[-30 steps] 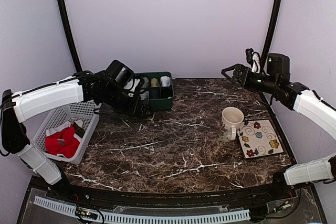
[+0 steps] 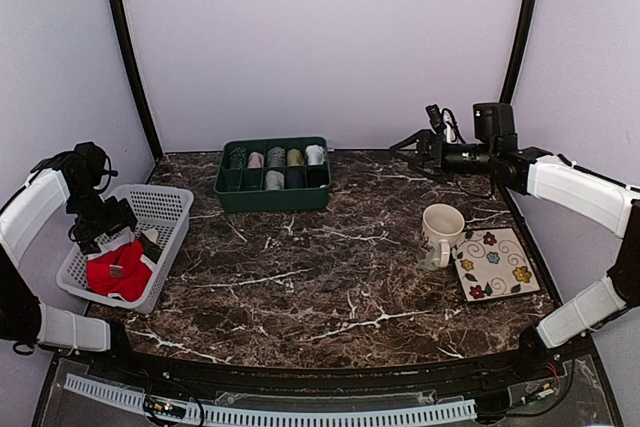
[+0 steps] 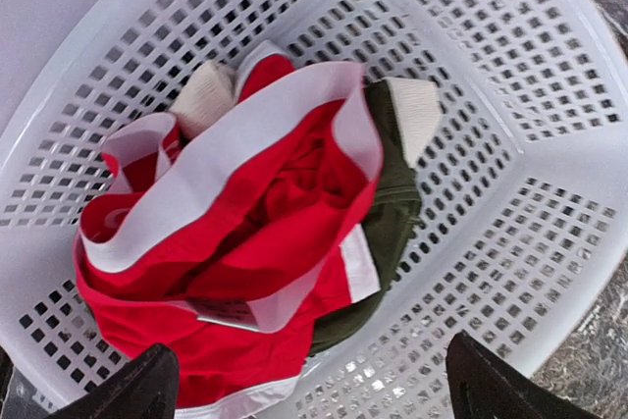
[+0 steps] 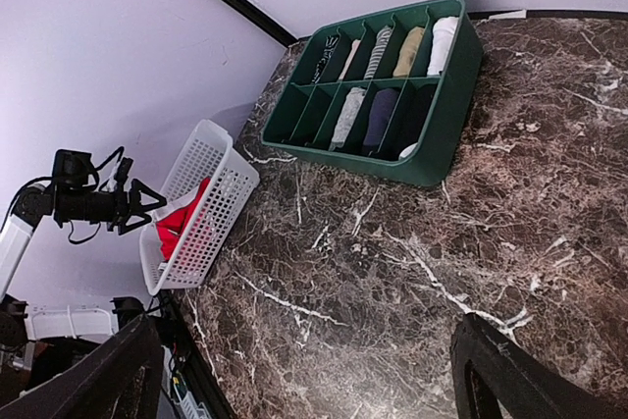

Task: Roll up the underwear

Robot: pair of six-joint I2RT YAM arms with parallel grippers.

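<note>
Red underwear with a pale waistband (image 3: pixel 245 242) lies crumpled in the white basket (image 3: pixel 549 203), beside a dark green piece with a light band (image 3: pixel 392 183). Over that basket hangs my left gripper (image 2: pixel 108 227), fingers apart; its dark fingertips (image 3: pixel 142 380) show along the bottom of the left wrist view, with no cloth between them. High above the back right of the table, my right gripper (image 2: pixel 412 152) is open and empty. In the right wrist view its fingers (image 4: pixel 128 380) stand wide over the marble surface.
A dark green divided organizer (image 2: pixel 272 197) with rolled cloths in several compartments stands at the back. At the right are a large patterned mug (image 2: pixel 438 232) and a flowered square board (image 2: pixel 495 262). The marble table (image 2: pixel 300 282) is bare in the middle and front.
From in front of the organizer, my left gripper has swung left and come down over the basket. The right arm has shifted slightly left and lower. The basket's red underwear lies as before.
</note>
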